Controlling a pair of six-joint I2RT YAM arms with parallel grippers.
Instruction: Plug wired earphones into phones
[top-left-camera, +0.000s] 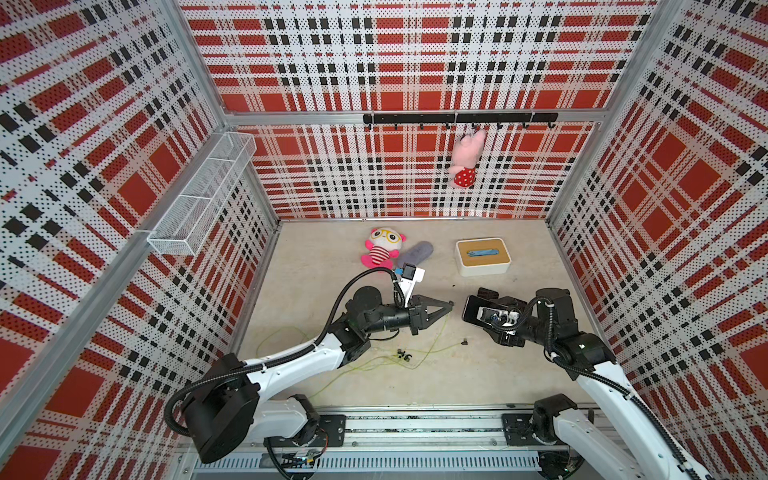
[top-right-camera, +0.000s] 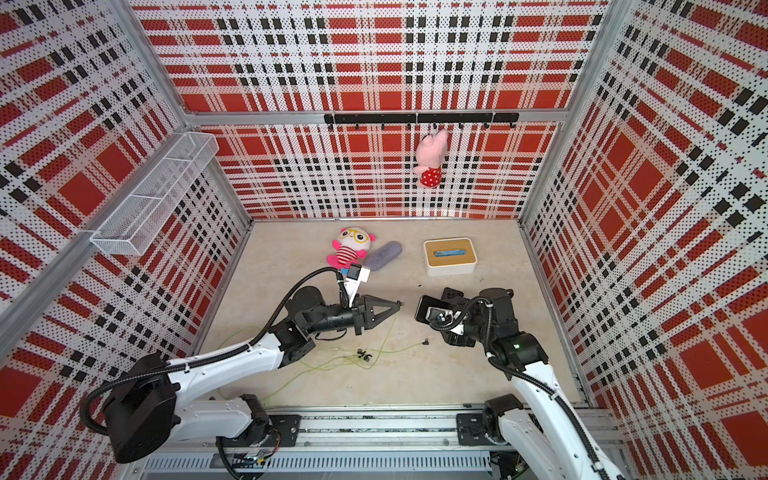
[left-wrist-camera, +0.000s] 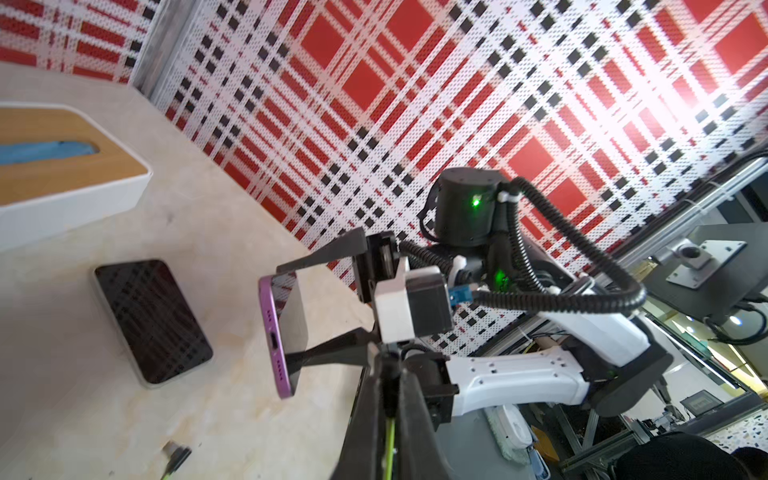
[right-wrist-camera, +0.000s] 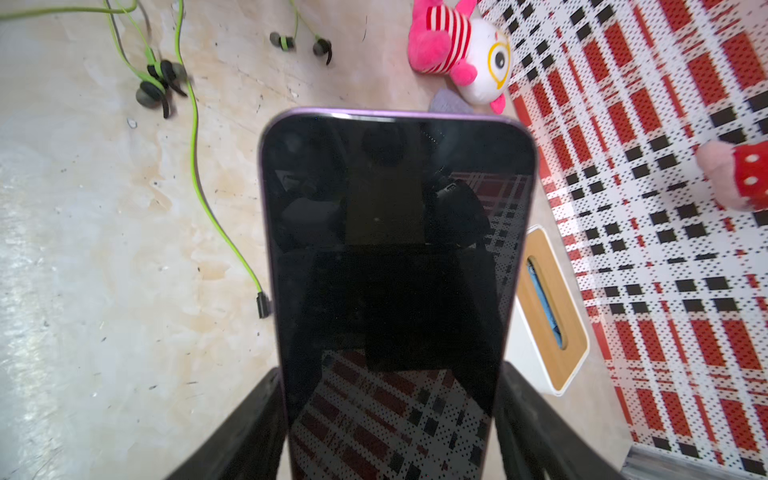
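A purple-edged phone (left-wrist-camera: 274, 344) is raised off the table, held by its sides with my right gripper shut on it. Its dark screen fills the middle of the right wrist view. In the left wrist view, the edge with the port faces my left side. My left gripper (top-left-camera: 450, 304) is shut on a small black plug (left-wrist-camera: 389, 364), whose green cable (left-wrist-camera: 389, 448) hangs down between the fingers. Plug and phone are apart, at opposite sides of a small gap in the top views. A second phone (left-wrist-camera: 152, 320) lies on the table, screen up.
Another cable end (right-wrist-camera: 263, 305) and several black earbuds (right-wrist-camera: 152, 92) lie loose on the table with tangled green cable. A white tissue box (top-left-camera: 483, 264), plush toy (top-left-camera: 383, 248) and grey pouch (top-right-camera: 383, 256) stand at the back.
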